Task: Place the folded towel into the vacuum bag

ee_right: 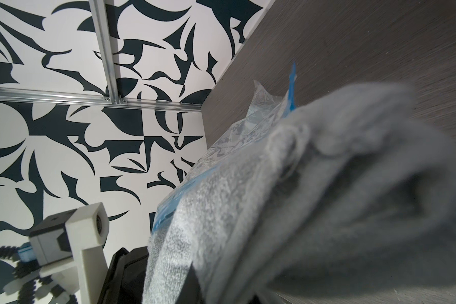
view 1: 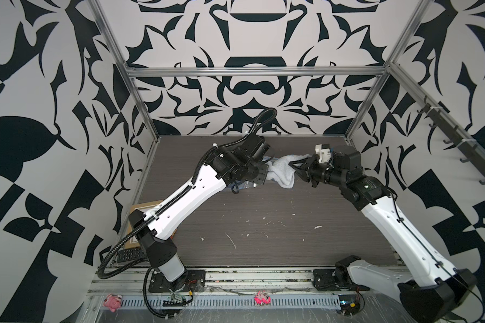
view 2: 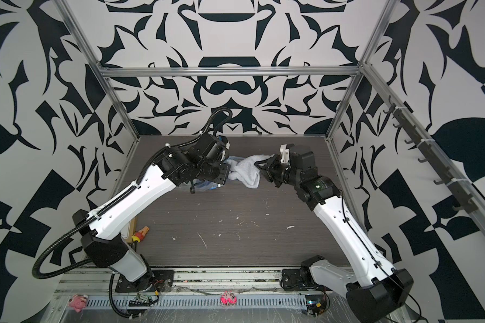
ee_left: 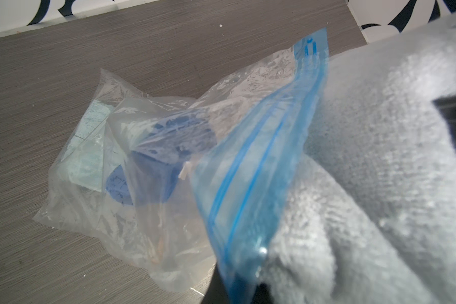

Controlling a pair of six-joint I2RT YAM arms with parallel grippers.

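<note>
A clear vacuum bag [ee_left: 136, 228] with a blue zip rim [ee_left: 243, 172] lies on the table in the left wrist view. My left gripper is shut on that rim at the bottom of the view. The light grey towel [ee_left: 369, 167] bunches against the rim's right side; part of it appears to be at the bag's mouth, but how far inside is hidden. From the right, my right gripper [view 1: 295, 164] is shut on the towel, its folds gathered between the fingers at the bottom of the right wrist view. The top views show the towel [view 2: 246, 171] spanning both grippers.
Bare dark table [view 1: 285, 226] spreads in front of the arms, with small white scraps on it. A tan-framed picture lies at the left edge, partly behind the left arm. The patterned back wall [view 1: 253, 105] rises behind the table.
</note>
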